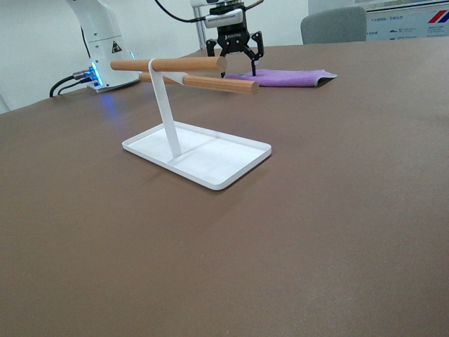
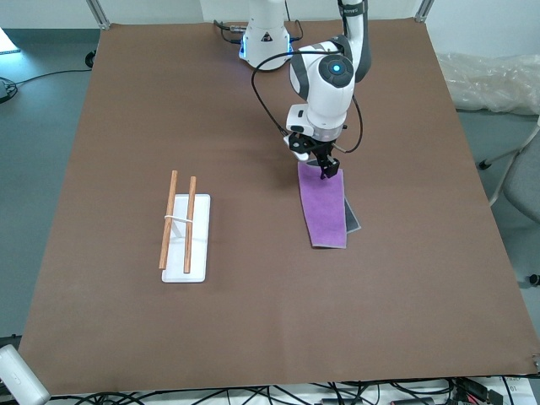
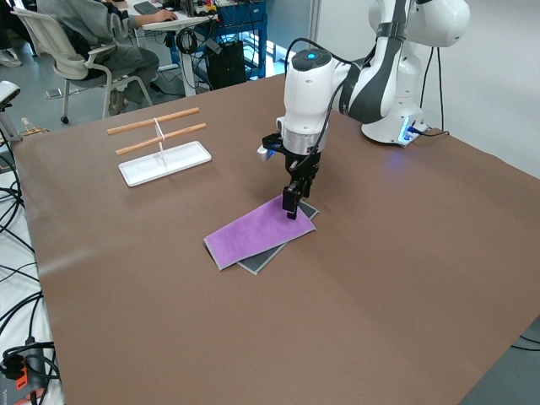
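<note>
A purple cloth lies folded over, with its grey inner side partly showing from under the purple. My gripper points down over the far end of the purple cloth, its fingertips at or just above it; in the top view the black gripper appears with its fingers spread, though whether they hold any fabric is unclear. A small rack with two wooden bars on a white tray stands to the left of the cloth in the left view.
The brown table is mostly clear around the cloth and the rack. My arm's base stands at the far edge with cables. A chair stands beside the table.
</note>
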